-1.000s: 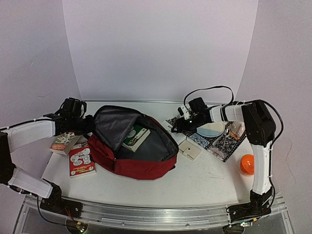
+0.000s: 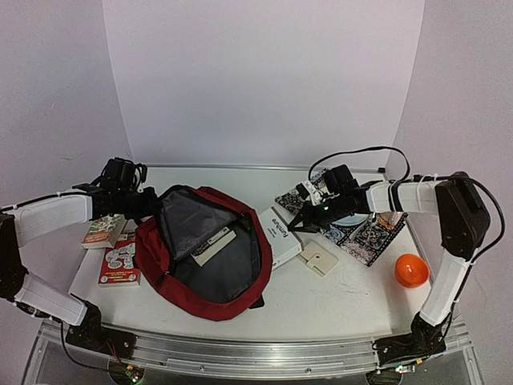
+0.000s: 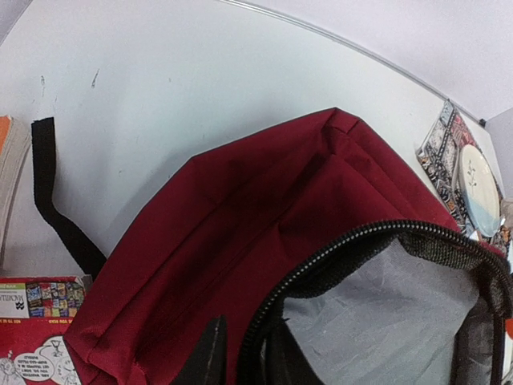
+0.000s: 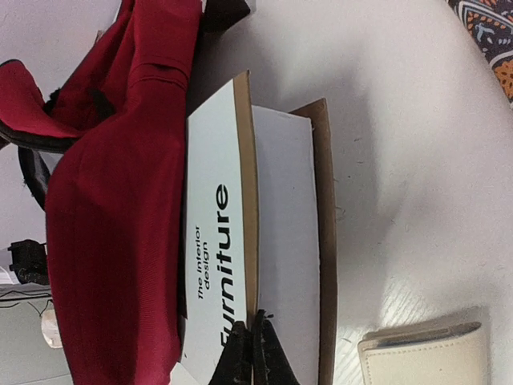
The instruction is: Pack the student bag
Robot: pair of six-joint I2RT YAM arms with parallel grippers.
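Observation:
The red and grey backpack (image 2: 210,303) lies open on the table, a book (image 2: 214,247) inside it. At its left rim my left gripper is shut on the zipped edge, which runs between the fingers. Right of the bag, against its red side, is the white "Furniture" book (image 2: 276,238). In the right wrist view, my right gripper is shut on this book's front cover (image 4: 215,216), whose brown edge passes between the fingertips. The cover stands a little away from the white page block (image 4: 287,208).
A cream wallet (image 2: 319,259) lies right of the book. Beyond are a patterned mat (image 2: 377,247) with a plate (image 2: 353,219), and an orange bowl (image 2: 412,271). Two books, one red (image 2: 120,265) and one behind it (image 2: 103,233), lie left. The front right table is clear.
The backpack has turned, its right side moving left and its front edge toward the near edge, uncovering the Furniture book. My right gripper has shifted slightly right and toward the near edge.

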